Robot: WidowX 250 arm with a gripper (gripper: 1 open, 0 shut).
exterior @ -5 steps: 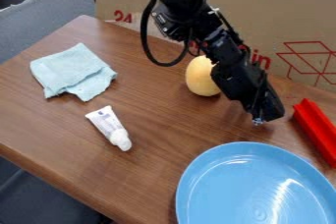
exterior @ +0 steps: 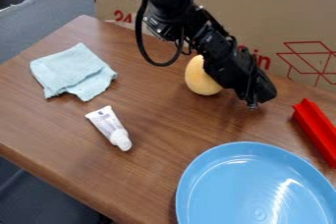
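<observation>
My black gripper (exterior: 252, 98) points down at the table just right of a round pale-yellow object (exterior: 199, 79), which it partly hides. The gripper looks shut, with nothing visible between its fingers. A folded light-blue cloth (exterior: 70, 69) lies at the left of the table, a white tube (exterior: 108, 127) below it, a blue plate (exterior: 253, 200) at the front right and a red bar-shaped object (exterior: 315, 133) at the right edge.
A cardboard box (exterior: 296, 27) stands behind the table (exterior: 144, 174). The middle of the table between tube and red object is clear. The table's edge runs along the lower left.
The gripper has moved slightly up and back, away from the plate. The other objects look unmoved.
</observation>
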